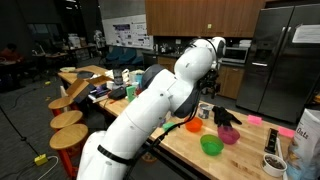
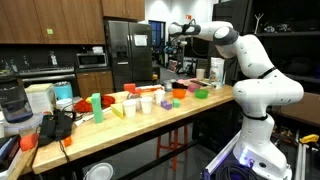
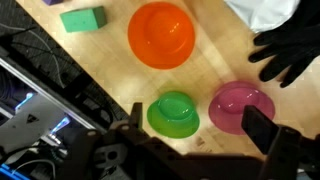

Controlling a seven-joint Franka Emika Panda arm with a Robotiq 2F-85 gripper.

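My gripper stands open above the table, its fingers spread wide with nothing visible between them. Below, in the wrist view, a green bowl lies between the fingers, near the left one. A pink bowl is beside it, partly covered by the right finger. Farther up the same view is an orange bowl. Exterior view 1 shows the green bowl nearest the camera, with the pink bowl and orange bowl behind it.
Black gloves and a white item lie past the pink bowl. A green block is near the table edge. Mugs and other items crowd the table's far end. Pink notes, a black item and a white round item lie right of the bowls in exterior view 1.
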